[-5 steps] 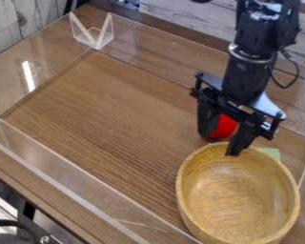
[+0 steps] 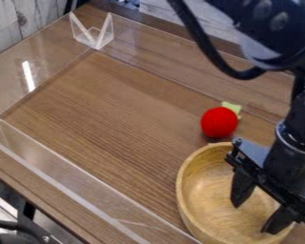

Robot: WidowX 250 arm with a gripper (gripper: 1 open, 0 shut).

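Note:
My arm with its gripper (image 2: 263, 195) reaches down from the top right into the right side of a large yellow bowl (image 2: 213, 205) at the lower right. The gripper's tips are over the bowl's interior, and the arm hides part of the bowl. A red round object (image 2: 219, 122) lies on the wooden table just behind the bowl. A small pale green object (image 2: 233, 107) lies behind the red one, partly covered by it. Nothing is between the open fingers.
The wooden table (image 2: 111, 114) is clear in the middle and left. A white wire or plastic holder (image 2: 91, 29) stands at the back left. The table's edge runs along the lower left.
The arm has moved forward and down from above the red object into the right part of the bowl. The red object is now more exposed.

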